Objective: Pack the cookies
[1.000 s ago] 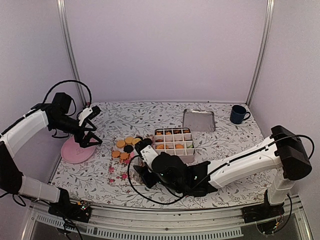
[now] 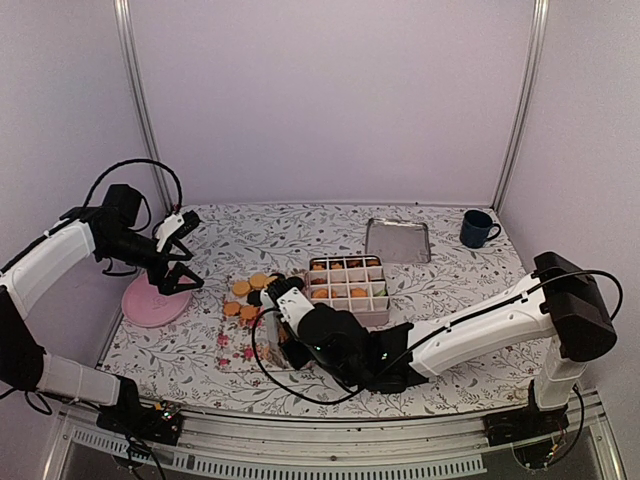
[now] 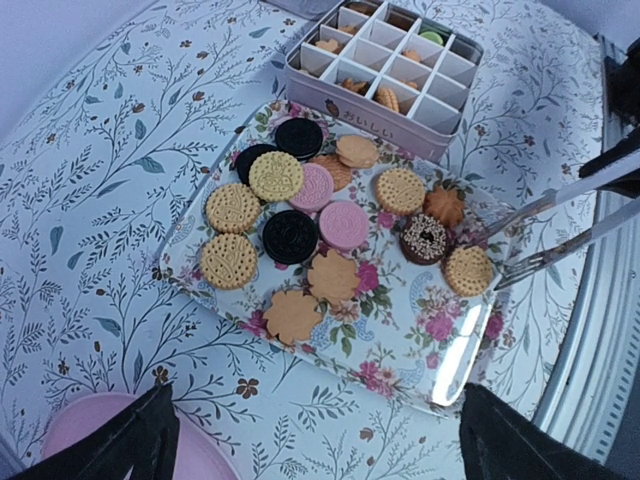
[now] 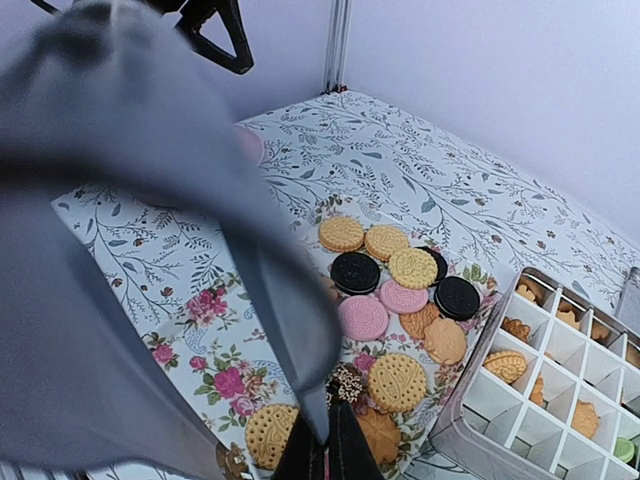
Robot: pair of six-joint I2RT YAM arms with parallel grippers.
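Various cookies lie loose on a floral mat (image 3: 405,365), among them pink (image 3: 344,225), black (image 3: 290,236) and flower-shaped ones (image 3: 293,317). Beyond them stands a divided box (image 3: 447,133) with some cookies in its cells. My right gripper is shut over the mat's near right part. Two silvery tong-like blades (image 3: 560,252) slant from its side; how they are held cannot be seen. Their tips are apart, around a round tan cookie (image 3: 468,270), beside a chocolate one (image 3: 424,239). My left gripper (image 2: 178,268) hangs open and empty above the pink plate (image 2: 150,305).
An empty metal tray (image 2: 397,240) lies behind the box, and a dark blue mug (image 2: 479,229) stands at the back right. Patterned table (image 2: 270,222) is otherwise clear behind the mat. The box's edge rises close beside the mat.
The right gripper has shifted slightly toward the back at the mat's near end, and the silvery blades show more beside it. My left arm has hardly moved.
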